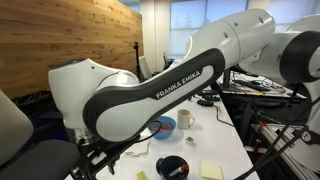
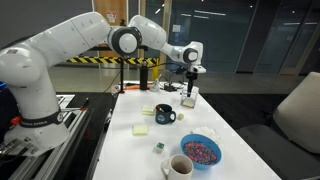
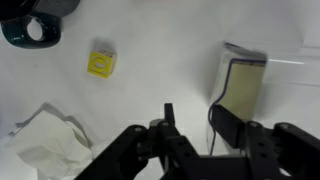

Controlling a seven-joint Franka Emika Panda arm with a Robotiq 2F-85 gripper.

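In the wrist view my gripper has its dark fingers apart, with white table showing between them. The right-hand finger overlaps a pale, box-like item with a dark edge; whether it touches the item cannot be told. In exterior view 2 the gripper hangs at the far end of the table, just above a pale item. A yellow block lies to the left in the wrist view, near a dark mug. From exterior view 1 the fingertips are hard to make out.
Crumpled white paper lies at the wrist view's lower left. Elsewhere on the table are a blue bowl with small contents, a pale mug, a small green item and a yellow pad. The middle of the table has free room.
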